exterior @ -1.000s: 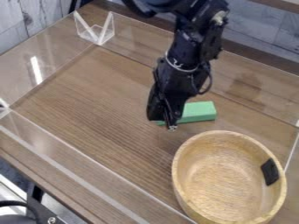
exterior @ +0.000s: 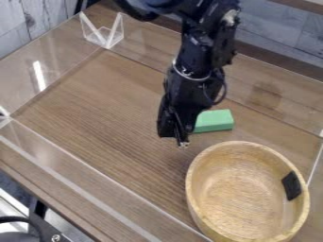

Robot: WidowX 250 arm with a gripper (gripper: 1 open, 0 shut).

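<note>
The black robot arm reaches down from the top of the camera view, its gripper [exterior: 177, 132] low over the middle of the wooden table. A green block [exterior: 216, 120] lies just behind and right of the gripper, partly hidden by it. No object shows between the fingers, and the gripper looks shut, though the tips are small and dark. In front, at the lower right, sits a round tan bowl [exterior: 240, 213] with a small black object inside, against its right wall.
A clear plastic bracket [exterior: 104, 28] stands at the back left. The left and middle of the table [exterior: 101, 123] are bare. The table's front edge runs across the lower left, and walls border the back.
The arm and gripper have shifted very slightly over the last second. The green block and bowl appear unmoved.
</note>
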